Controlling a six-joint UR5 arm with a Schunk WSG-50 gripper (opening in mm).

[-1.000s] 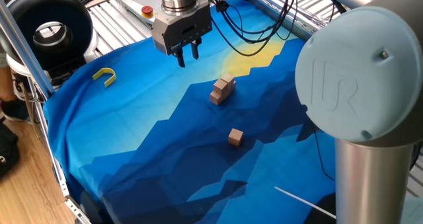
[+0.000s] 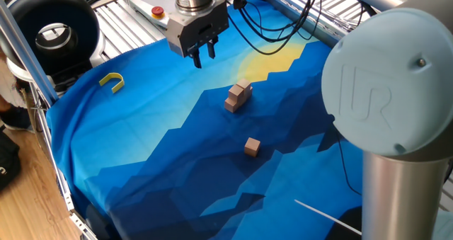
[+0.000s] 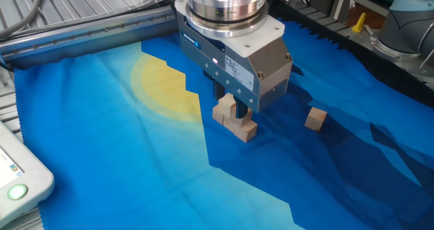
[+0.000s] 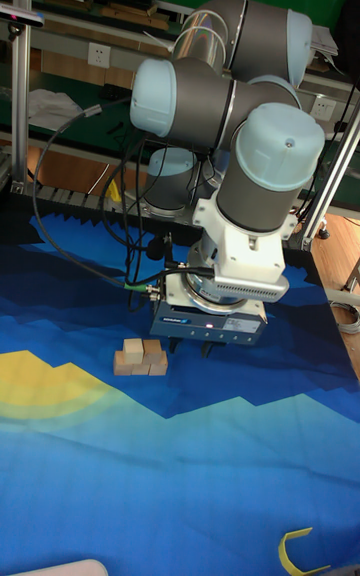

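My gripper (image 2: pixel 204 61) is raised above the cloth, its two dark fingers pointing down. A gap shows between them with nothing in it, so it is open. A small cluster of wooden blocks (image 2: pixel 238 96) sits on the dark blue part of the cloth, with blocks stacked on a lower row. In exterior view 2 the fingers overlap the cluster (image 3: pixel 247 131) in the line of sight; in exterior view 3 the gripper (image 4: pixel 192 351) appears to the right of the cluster (image 4: pixel 138 366). One single block (image 2: pixel 252 147) lies apart from it, also seen in exterior view 2.
A yellow curved piece (image 2: pixel 112 81) lies near the cloth's left edge. A teach pendant with a red button (image 2: pixel 157 12) stands beyond the cloth. Cables (image 2: pixel 272 31) hang near the gripper. Wide stretches of the blue cloth (image 2: pixel 141 127) are clear.
The gripper has shifted slightly right and up in exterior view 1, and the arm's near joint slightly right. The blocks have stayed where they were.
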